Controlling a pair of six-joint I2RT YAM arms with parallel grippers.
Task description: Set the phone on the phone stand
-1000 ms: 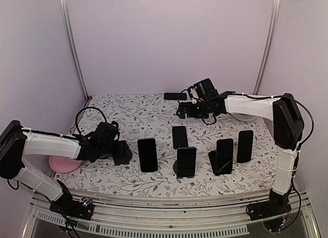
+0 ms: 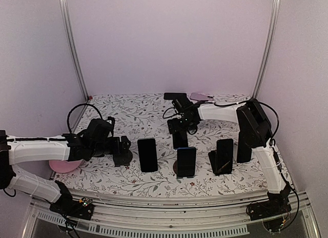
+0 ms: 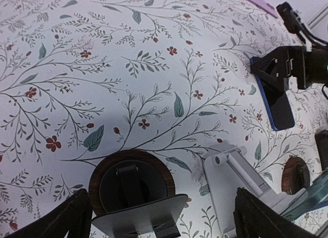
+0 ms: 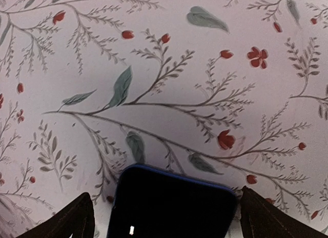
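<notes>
A black phone with a blue edge (image 2: 180, 139) (image 3: 274, 110) (image 4: 171, 204) lies flat at the table's middle. My right gripper (image 2: 177, 124) is open over the phone's far end, one finger to each side in the right wrist view. My left gripper (image 2: 118, 144) is open above a round dark stand with a wooden rim (image 3: 102, 174) at the left; nothing held shows between its fingers.
Several upright phones or stands (image 2: 147, 155) (image 2: 186, 162) (image 2: 224, 151) line the front. A black slab (image 2: 175, 96) and a pink item (image 2: 201, 96) lie at the back; a pink plate (image 2: 63, 166) is at the left.
My right gripper has moved left and down onto the middle phone from the upper right. My left gripper has shifted slightly, rising a little.
</notes>
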